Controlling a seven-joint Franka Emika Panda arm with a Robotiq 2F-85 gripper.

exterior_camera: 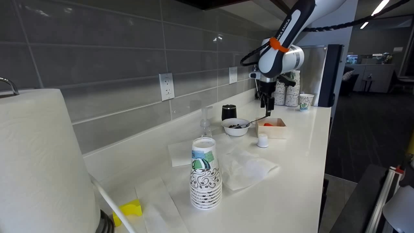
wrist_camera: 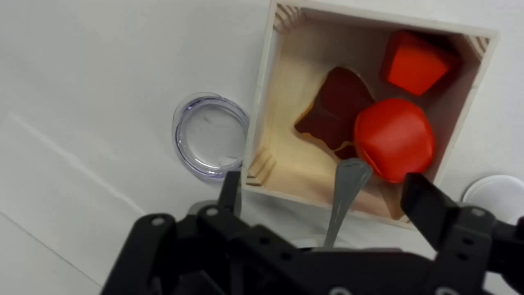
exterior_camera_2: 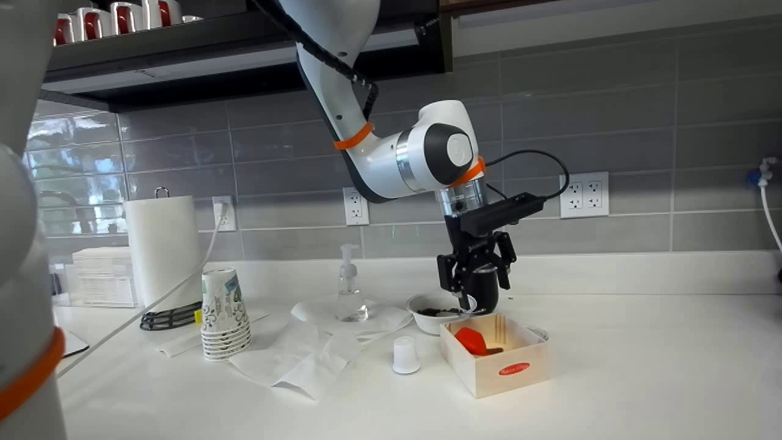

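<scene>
My gripper is open, its fingers far apart, and points down above the bowl and box. A metal spoon [wrist_camera: 346,189] shows its handle between the two fingers, with no contact visible in the wrist view. In exterior view 1 the spoon [exterior_camera: 254,121] leans out of a white bowl [exterior_camera: 233,131] holding dark bits, its handle end close under the gripper. The wooden box [exterior_camera_2: 511,375] stands beside the bowl. Inside it lie a round red piece [wrist_camera: 396,140], an angular red piece [wrist_camera: 417,63] and a brown piece [wrist_camera: 339,105].
A clear round lid [wrist_camera: 211,137] lies against the box. A black tumbler [exterior_camera: 229,112] stands behind the bowl, and a small white cup [exterior_camera_2: 405,355] in front. Soap bottle [exterior_camera_2: 350,289], crumpled paper [exterior_camera_2: 311,360] and stacked cups [exterior_camera_2: 224,315] lie leftward. Counter right of the box is clear.
</scene>
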